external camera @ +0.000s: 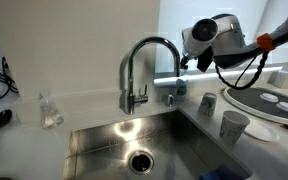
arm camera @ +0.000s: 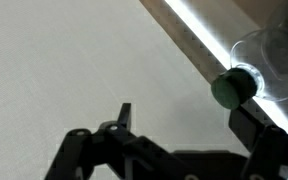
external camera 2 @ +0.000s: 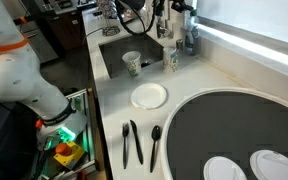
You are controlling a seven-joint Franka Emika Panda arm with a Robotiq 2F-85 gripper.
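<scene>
My gripper (external camera: 185, 62) hangs above the counter just right of the tall faucet. In the wrist view the gripper is open, its two dark fingers well apart with nothing between them. A clear bottle (arm camera: 276, 58) with a green cap (arm camera: 234, 88) shows at the upper right there, the cap just beyond the right finger and not touching it as far as I can tell. The bottle (external camera: 180, 87) stands by the wall below my gripper. The second exterior view shows a bottle (external camera 2: 171, 60) at the counter's back.
Close to the sink (external camera: 96, 142) rises the curved faucet (external camera: 131, 75). Cups (external camera: 233, 126) and a white plate (external camera 2: 149, 95) stand on the counter. Nearer lie a fork (external camera 2: 125, 145), a knife (external camera 2: 138, 142) and a spoon (external camera 2: 155, 145), beside a large dark round surface (external camera 2: 229, 125).
</scene>
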